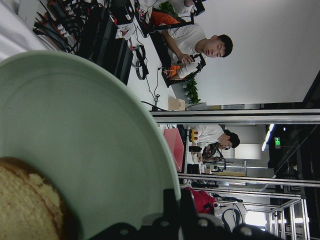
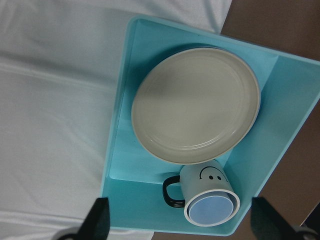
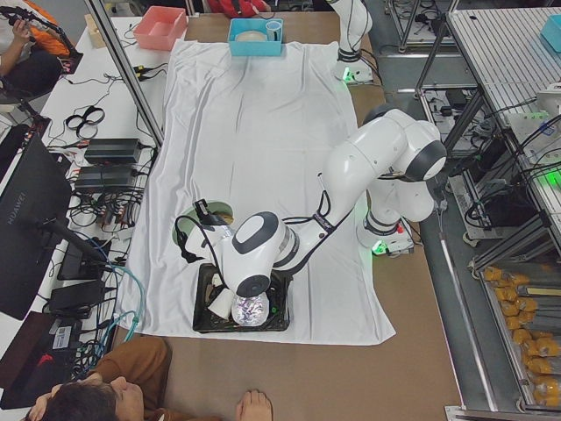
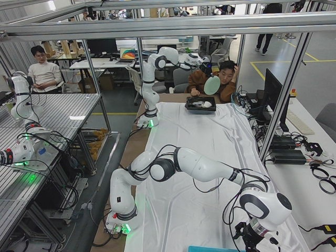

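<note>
My left gripper is shut on the rim of a pale green plate (image 1: 100,125), which is raised and tilted above the black bin (image 4: 200,107) in the camera right view. A round brown pastry (image 1: 27,202) rests on the plate. The bin (image 3: 202,311) holds white pieces and crumpled foil (image 3: 250,310). My right gripper stands open over a blue tray (image 2: 120,150) holding a cream plate (image 2: 195,105) and a smiley mug (image 2: 205,187).
A white cloth (image 3: 254,132) covers the table, its middle clear. A person (image 3: 105,395) sits at the near edge beside the bin. A monitor (image 3: 26,228), cables and metal posts line the sides.
</note>
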